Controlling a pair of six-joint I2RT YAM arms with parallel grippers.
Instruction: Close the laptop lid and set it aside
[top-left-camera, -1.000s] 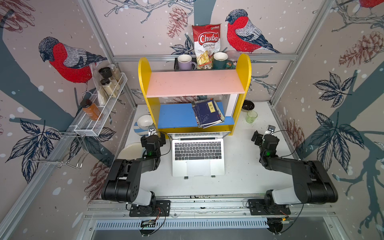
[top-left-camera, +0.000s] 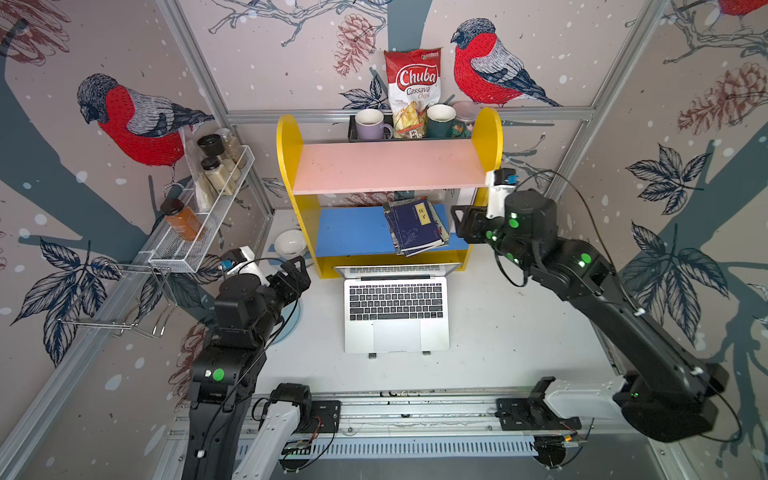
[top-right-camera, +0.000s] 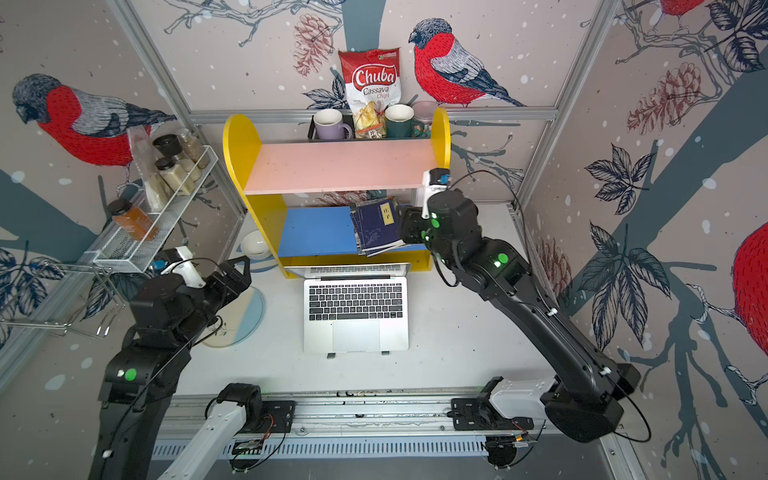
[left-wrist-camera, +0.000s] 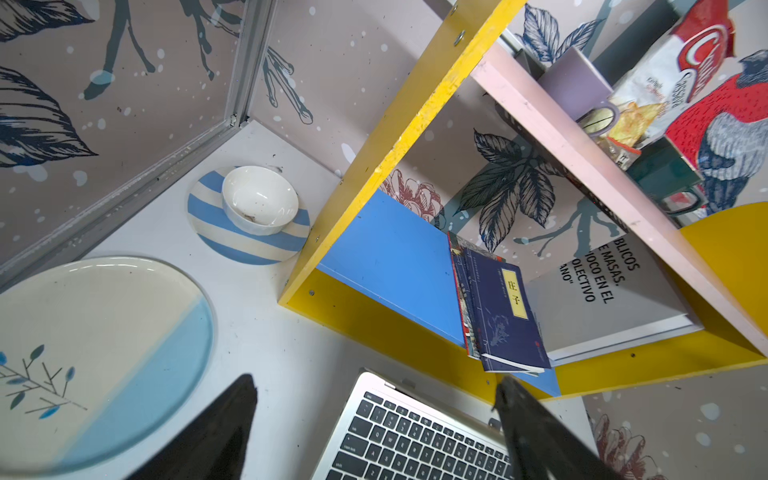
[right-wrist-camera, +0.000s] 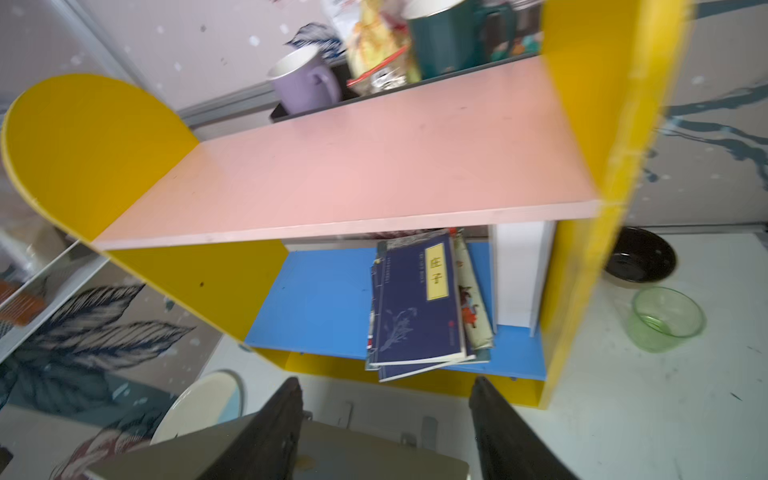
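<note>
The open silver laptop (top-left-camera: 397, 320) lies on the white table before the yellow shelf, its screen upright near the shelf's lower edge. My left gripper (top-left-camera: 292, 276) is raised left of the laptop, open and empty; its wrist view shows the keyboard (left-wrist-camera: 420, 440) below. My right gripper (top-left-camera: 466, 224) hangs high above the laptop's rear right, in front of the shelf; between its blurred, parted fingers shows the back of the lid (right-wrist-camera: 360, 444), below them.
The shelf (top-left-camera: 384, 168) holds books (top-left-camera: 412, 224); mugs and chips stand in a black tray behind it. A plate (left-wrist-camera: 88, 352) and bowl (left-wrist-camera: 260, 196) lie left; a dark bowl (right-wrist-camera: 638, 252) and green glass (right-wrist-camera: 664, 320) stand right. A wire rack (top-left-camera: 204, 224) hangs on the left wall.
Both arms have risen from low beside the laptop. The right gripper has moved up and left toward the shelf; the left has lifted slightly leftward. The laptop is unchanged.
</note>
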